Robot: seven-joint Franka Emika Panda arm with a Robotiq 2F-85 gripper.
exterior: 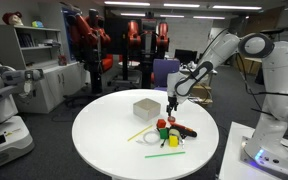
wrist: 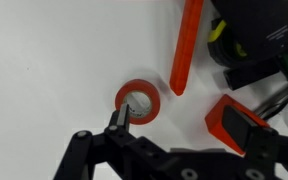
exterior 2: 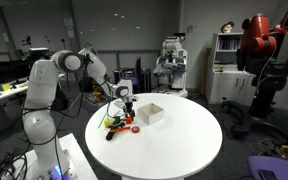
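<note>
My gripper is open, its dark fingers apart at the bottom of the wrist view, with nothing held. Just ahead of the left finger (wrist: 106,148) is a red-orange ring (wrist: 153,101), like a tape roll, flat on the white table. In exterior view 1 the gripper (exterior: 171,107) hangs above this ring (exterior: 171,120). An orange-red stick (wrist: 187,45) lies beside the ring. A red block (wrist: 220,122) is near the right finger, which partly covers it. An open grey-white box (exterior: 147,108) stands left of the gripper.
A black and yellow tool (wrist: 252,38) lies right of the stick. Nearer the table's front are a yellow item (exterior: 172,141), a dark item (exterior: 187,131), a white loop (exterior: 151,137) and a green stick (exterior: 165,154). The round table's left side (exterior: 99,130) is clear.
</note>
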